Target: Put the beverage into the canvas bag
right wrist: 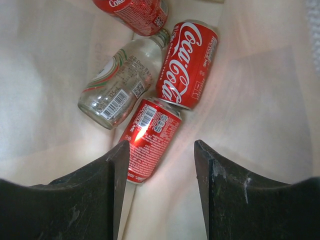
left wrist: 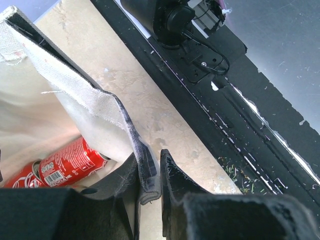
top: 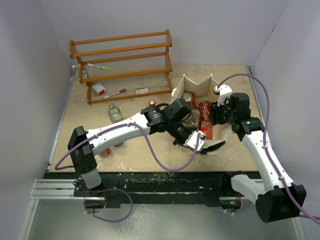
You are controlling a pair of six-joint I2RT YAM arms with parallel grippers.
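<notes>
The canvas bag (top: pixel 223 134) stands open at the right of the table. In the left wrist view my left gripper is shut on the bag's near edge. My right gripper is open, empty, over the bag's inside. Below it lie a red Coca-Cola can (right wrist: pixel 186 62), a second can (right wrist: pixel 150 137), a clear bottle (right wrist: pixel 117 82) and another can (right wrist: pixel 132 12).
Left of the bag stand a green bottle (top: pixel 115 114) and a red-capped bottle (top: pixel 152 103); red items (top: pixel 105 152) lie partly hidden by the left arm. A wooden rack (top: pixel 120 80) is at the back.
</notes>
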